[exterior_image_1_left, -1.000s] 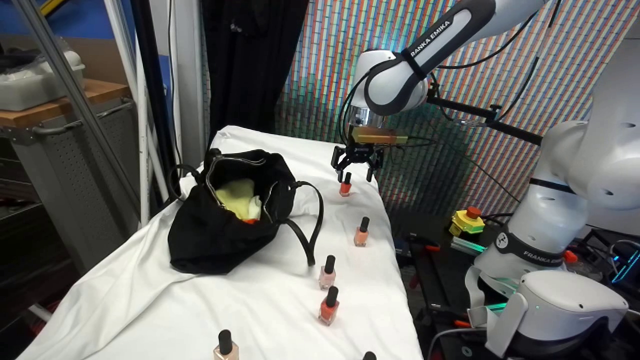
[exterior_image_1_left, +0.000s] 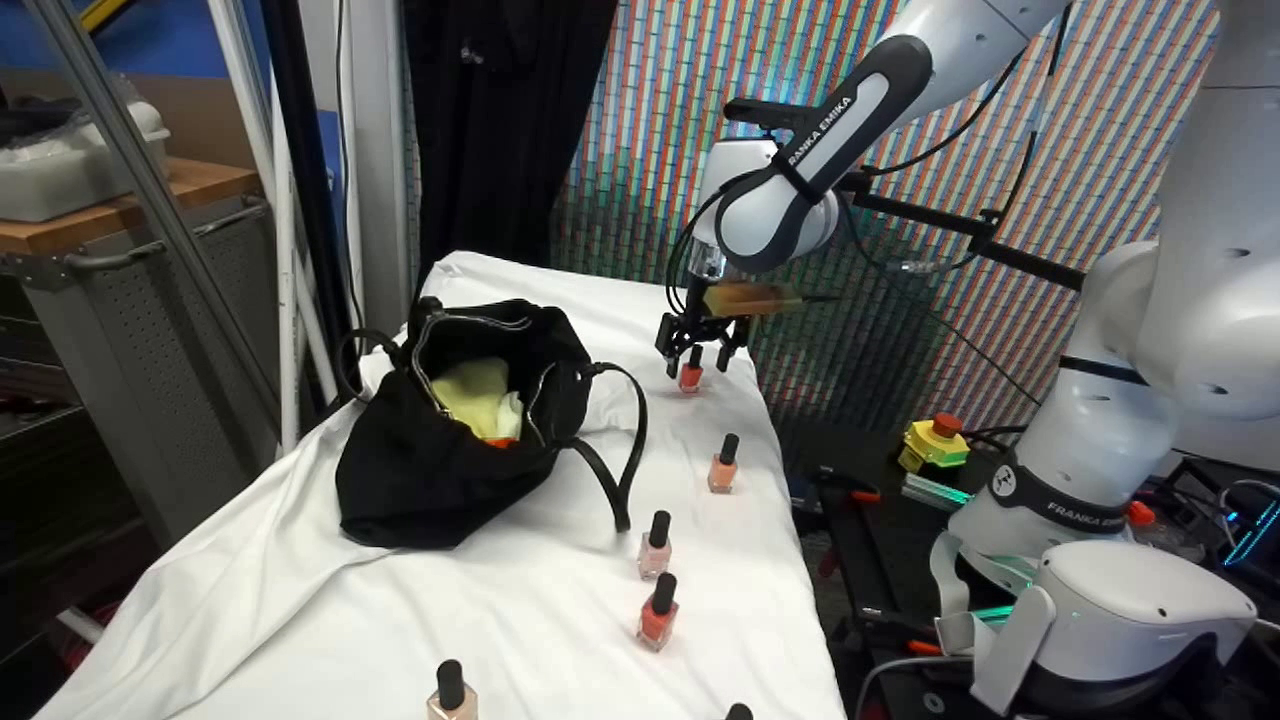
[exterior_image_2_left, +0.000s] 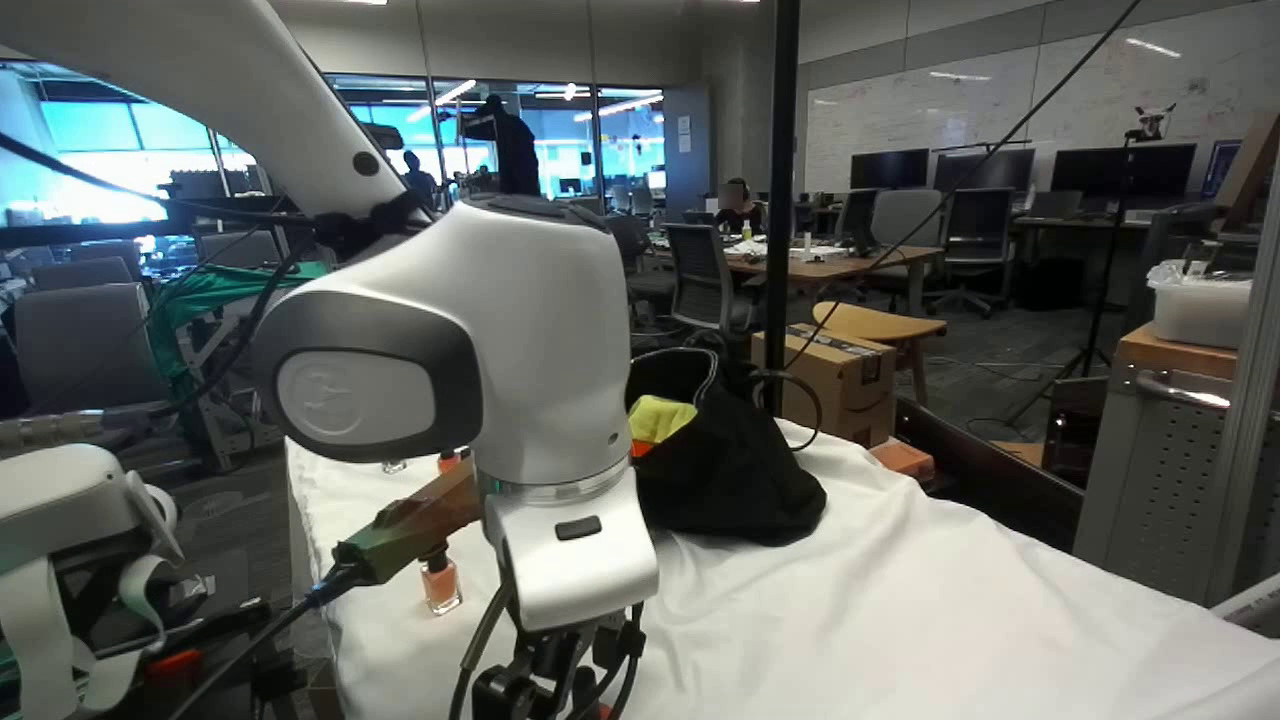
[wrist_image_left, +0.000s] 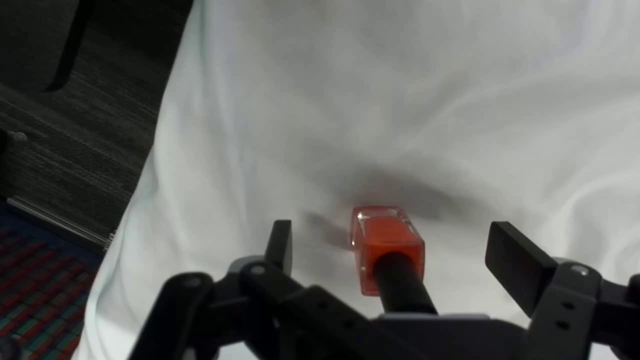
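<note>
An orange-red nail polish bottle (wrist_image_left: 388, 234) with a black cap stands on the white cloth, between the spread fingers of my gripper in the wrist view. Neither finger appears to touch it; each has white cloth showing between it and the bottle. In exterior view 1 the same bottle (exterior_image_1_left: 690, 377) is at the far end of the table, with my open gripper (exterior_image_1_left: 697, 361) straddling its cap from above. The arm's wrist hides most of the gripper in exterior view 2.
A black bag (exterior_image_1_left: 444, 480) lies open with yellow cloth inside. Several other bottles stand nearer, among them a peach one (exterior_image_1_left: 721, 476), a pink one (exterior_image_1_left: 654, 556) and a red one (exterior_image_1_left: 657, 624). The table's edge runs close beside the far bottle.
My gripper has come down and a little to the left, so its fingers now flank the orange-red bottle's cap. The bottles and the bag have not moved.
</note>
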